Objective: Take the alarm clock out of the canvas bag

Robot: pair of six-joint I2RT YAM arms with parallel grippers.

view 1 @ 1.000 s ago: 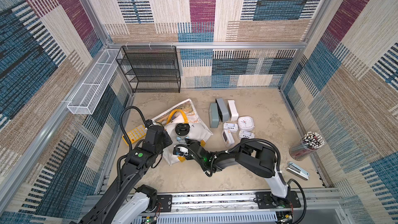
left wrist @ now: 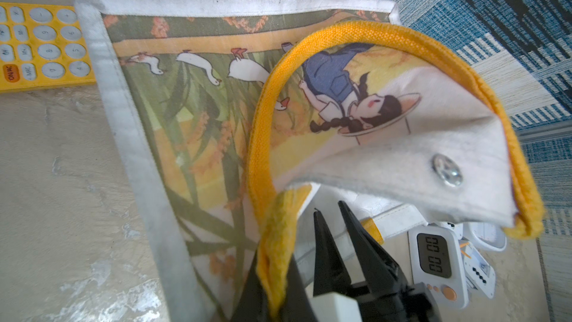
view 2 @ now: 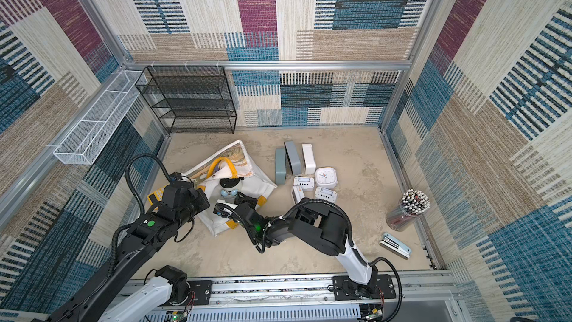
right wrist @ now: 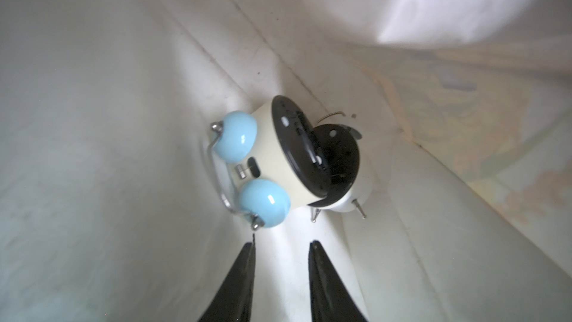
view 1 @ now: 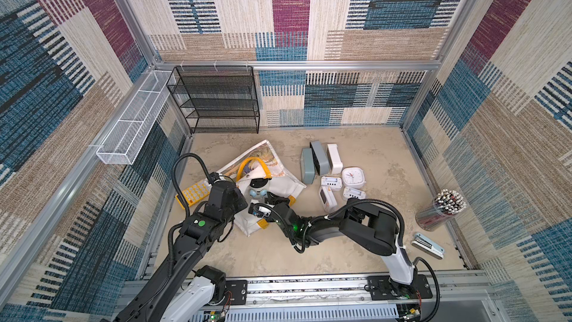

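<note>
The canvas bag (view 1: pixel 280 173) lies on the table, printed on the outside, with yellow straps. In the left wrist view my left gripper is shut on the bag's yellow strap (left wrist: pixel 257 161), holding it up. My right gripper is inside the bag, fingers apart with nothing between them. Just beyond its fingertips lies a cream alarm clock (right wrist: pixel 268 155) with a black back and light-blue bells, tipped over, beside a second black-and-white clock (right wrist: pixel 339 179).
A yellow calculator (view 1: pixel 193 192) lies left of the bag. Several small clocks, timers and boxes (view 1: pixel 333 182) stand to the right, with a pen holder (view 1: pixel 435 214) and stapler (view 1: pixel 427 244) farther right. Wire racks (view 1: pixel 214 101) stand behind.
The right gripper and arm have shifted slightly, and the clocks' visible dark backs and blue bells at the bag's opening have shifted a little. The left arm holds still.
</note>
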